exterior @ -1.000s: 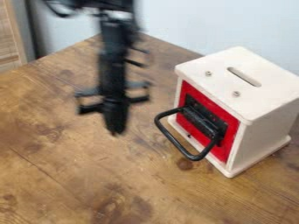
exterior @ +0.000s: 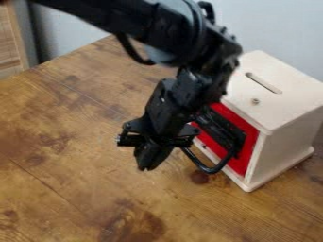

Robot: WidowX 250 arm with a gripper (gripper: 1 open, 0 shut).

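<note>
My black gripper (exterior: 146, 144) hangs low over the wooden table, just left of a pale wooden box (exterior: 271, 95) with a slot on its top. The box's red front panel (exterior: 231, 168) carries a black bar handle (exterior: 213, 166), partly hidden behind the gripper and arm. The fingertips point down and left of the handle; whether they are open or shut is hard to see.
The wooden table (exterior: 76, 180) is bare to the left and in front. A pale wall (exterior: 271, 28) stands behind the box, and a wooden piece of furniture (exterior: 10, 43) is at the upper left edge.
The arm has swung right from the left side, so it now covers part of the box and its handle. The box has not visibly moved.
</note>
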